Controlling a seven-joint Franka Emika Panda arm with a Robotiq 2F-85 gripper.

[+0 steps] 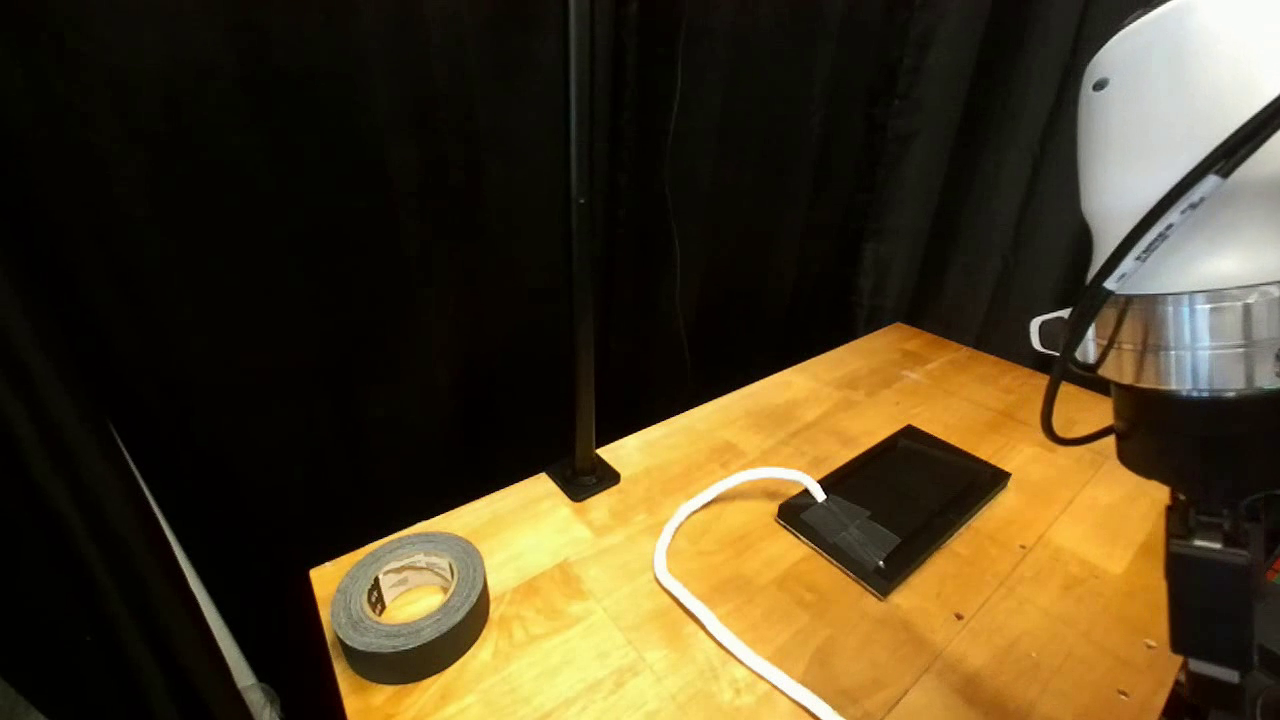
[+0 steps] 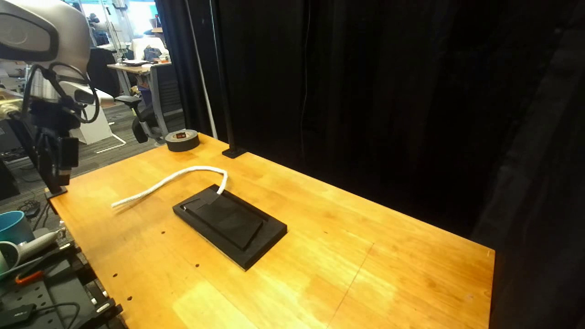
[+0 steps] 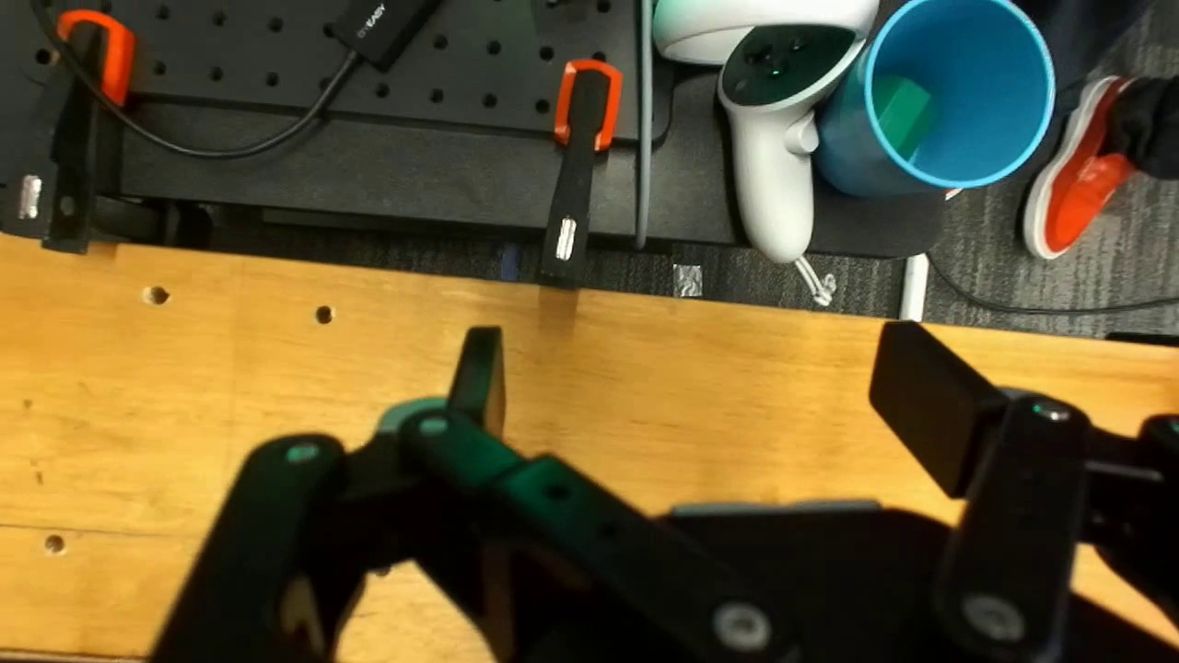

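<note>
On the wooden table lies a black rectangular board with one end of a white rope taped to it. The rope curves away over the table and its other end lies loose, as exterior view 2 shows. My gripper is open, its two black fingers wide apart with only bare wood below the gap. It hangs above the table's near edge, well to the side of the board and rope; neither appears in the wrist view. In exterior view 2 the gripper is at the far left.
A roll of grey tape sits at a table corner, near a black pole's base. Beyond the table edge are clamps, a white controller and a blue cup. Much of the table is bare.
</note>
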